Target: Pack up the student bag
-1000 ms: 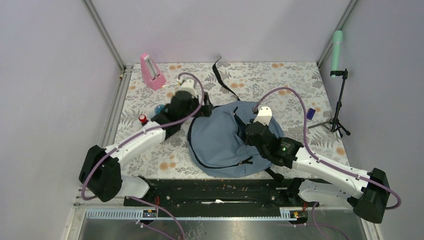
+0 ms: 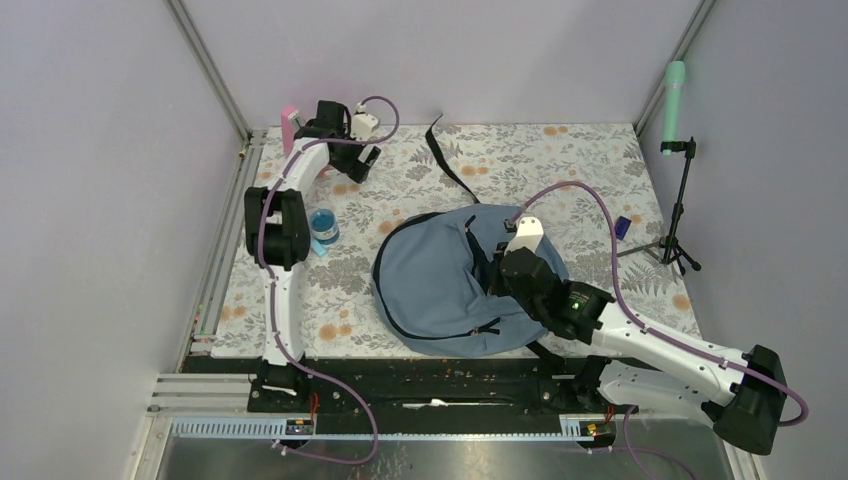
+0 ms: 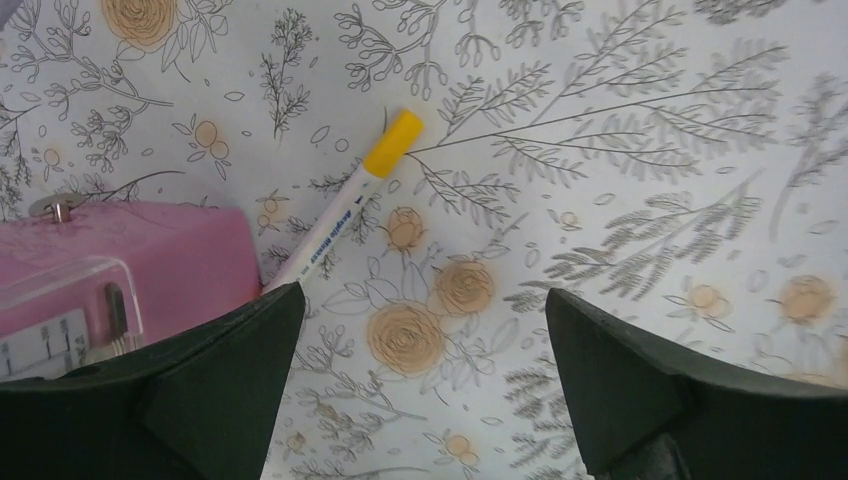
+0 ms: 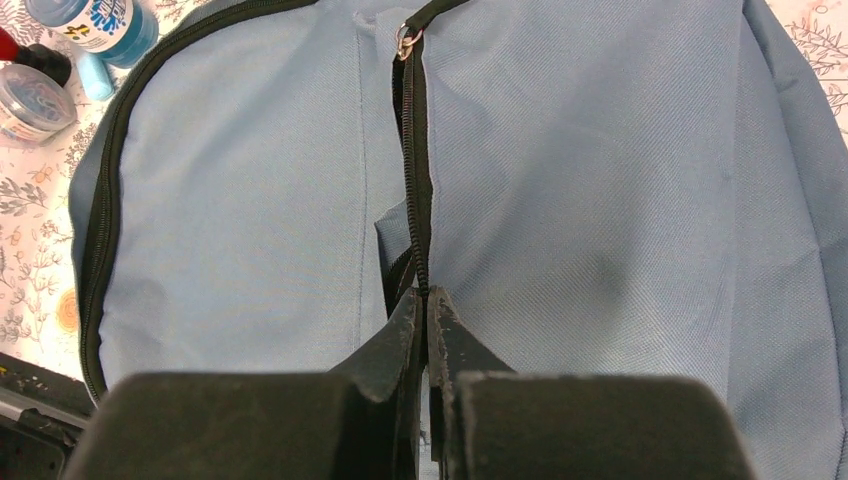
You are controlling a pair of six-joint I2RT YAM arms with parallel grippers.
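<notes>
The blue-grey student bag (image 2: 425,275) lies on the patterned table. My right gripper is shut at its black zipper edge (image 4: 415,170), which runs taut into the meeting fingertips. In the left wrist view, a white pen with a yellow end (image 3: 340,218) lies on the table, its lower part hidden by a finger (image 3: 200,370). The left gripper is open above the table, empty between its fingers, with the pen toward its left finger. A pink metronome (image 3: 170,245) sits beside the pen, partly behind that finger.
A blue jar (image 2: 324,226) stands left of the bag; a light-blue stick (image 4: 95,76) and a clear round container (image 4: 35,103) are near it. A dark blue box (image 2: 622,228) lies far right by a tripod (image 2: 680,210). The table's back middle is clear except for a black strap.
My left arm has swung from over the bag's left side to the back left, now covering much of the metronome. The right arm has barely moved.
</notes>
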